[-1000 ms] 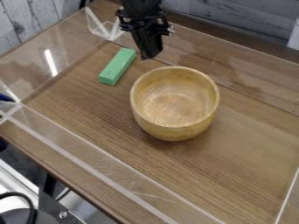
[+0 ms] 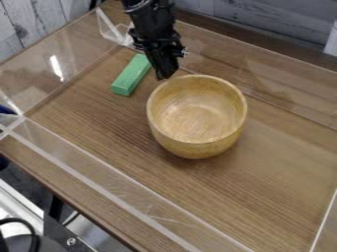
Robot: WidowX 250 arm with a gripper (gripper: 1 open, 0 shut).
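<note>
A black gripper (image 2: pixel 164 67) hangs from the top centre, shut, its tip just right of a green block (image 2: pixel 130 75) and above a large round wooden bowl (image 2: pixel 196 135). Nothing shows between its fingers. The green block lies flat on the wooden surface, and the bowl is empty.
A wooden surface (image 2: pixel 86 167) with clear edging surrounds the objects. The right side and the front are free. Dark cables show at the lower left edge.
The arm has shifted slightly over the last second, its body now a little more to the left. The block and bowl look unmoved.
</note>
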